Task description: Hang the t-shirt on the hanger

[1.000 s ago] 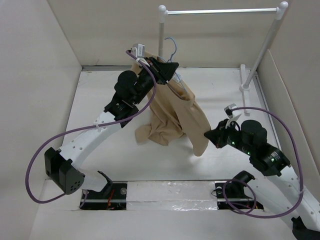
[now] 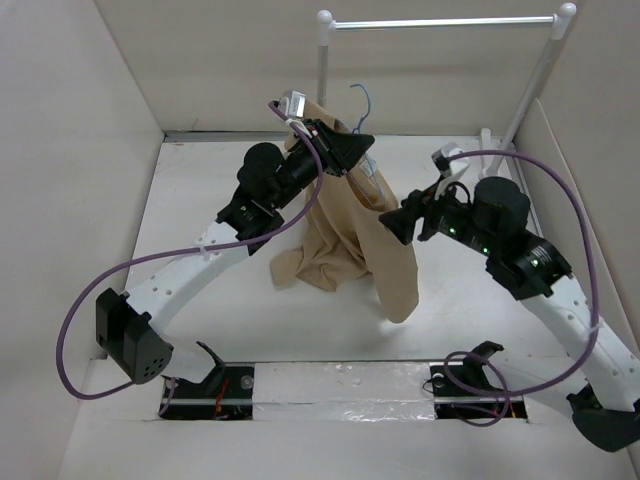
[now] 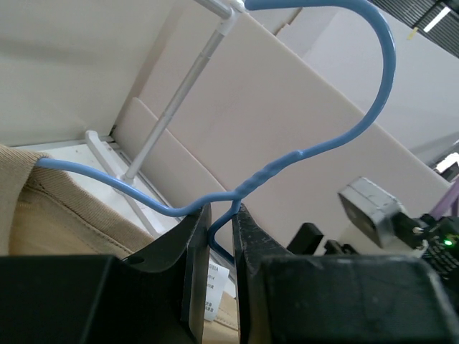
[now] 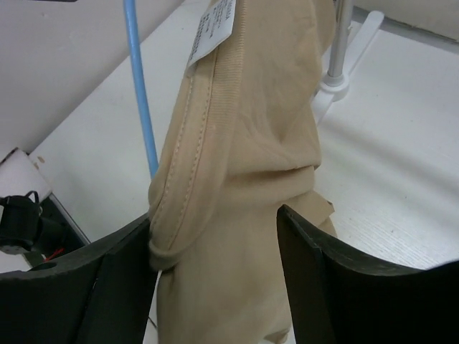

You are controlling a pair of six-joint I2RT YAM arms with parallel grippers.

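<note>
The tan t-shirt (image 2: 340, 245) hangs draped from the blue hanger (image 2: 362, 105), with its lower part on the white table. My left gripper (image 2: 340, 140) is shut on the hanger; the left wrist view shows the twisted hook neck (image 3: 251, 183) just above the fingertips. My right gripper (image 2: 410, 205) is open at the shirt's upper right edge. In the right wrist view its fingers are on either side of a fold of tan fabric (image 4: 208, 172), the hanger's blue arm beside it.
A white rack (image 2: 440, 20) stands at the back, its side bar at the right. Bare table (image 2: 190, 190) shows left of the shirt. Pale walls enclose the area.
My right gripper has moved up and leftward to the shirt's upper edge, now open around fabric. My left gripper and the hanger have shifted slightly right and to the front.
</note>
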